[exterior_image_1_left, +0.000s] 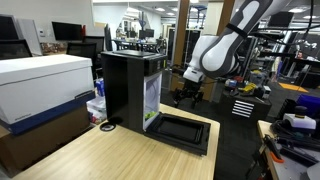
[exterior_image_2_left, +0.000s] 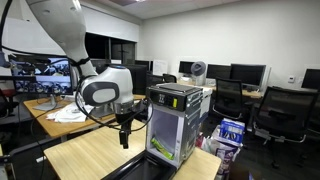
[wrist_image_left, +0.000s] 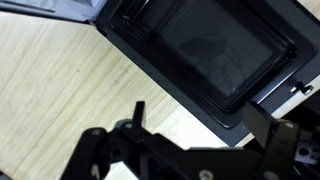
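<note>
A dark box-shaped appliance (exterior_image_1_left: 128, 88) stands on the wooden table, its door (exterior_image_1_left: 178, 131) folded down flat in front. Inside its lit opening lies something yellow-green (exterior_image_2_left: 163, 153), too small to identify. My gripper is open with nothing between its fingers. In the wrist view the fingers point down over the near edge of the recessed black door panel (wrist_image_left: 213, 45), with pale table beside it. Exterior view 2 shows the gripper (exterior_image_2_left: 125, 139) above the table, on the open side of the appliance.
White storage boxes (exterior_image_1_left: 45, 90) sit left of the appliance, and a round black object (exterior_image_1_left: 107, 126) lies on the table between. Bare tabletop (exterior_image_1_left: 100, 158) stretches across the front. Blue-and-white packages (exterior_image_2_left: 231, 132) stand behind the appliance.
</note>
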